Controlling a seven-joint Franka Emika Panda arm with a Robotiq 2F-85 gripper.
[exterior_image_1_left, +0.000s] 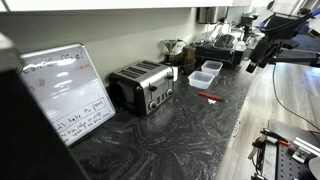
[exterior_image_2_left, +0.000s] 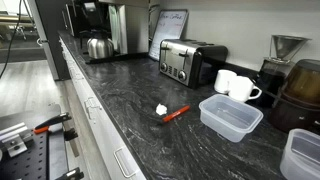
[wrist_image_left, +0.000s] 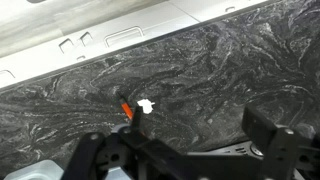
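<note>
My gripper (exterior_image_1_left: 262, 60) hangs at the upper right in exterior view 1, high and clear of the counter. In the wrist view the gripper has its dark fingers spread wide, with only countertop visible between them. A red pen-like object (exterior_image_2_left: 177, 114) lies flat on the dark counter. Close beside it is a small white crumpled piece (exterior_image_2_left: 161, 109). Seen from above, the red object (wrist_image_left: 126, 107) and the white piece (wrist_image_left: 146, 105) lie near the left fingertip's place in the picture, well below it. Nothing is held.
Two clear containers (exterior_image_2_left: 231, 115) (exterior_image_2_left: 303, 155) stand right of the red object. Along the wall are a toaster (exterior_image_1_left: 143, 87), white mugs (exterior_image_2_left: 243, 89) and a whiteboard (exterior_image_1_left: 68, 90) with writing. A kettle (exterior_image_2_left: 100, 45) sits at the far end. The counter's middle is open.
</note>
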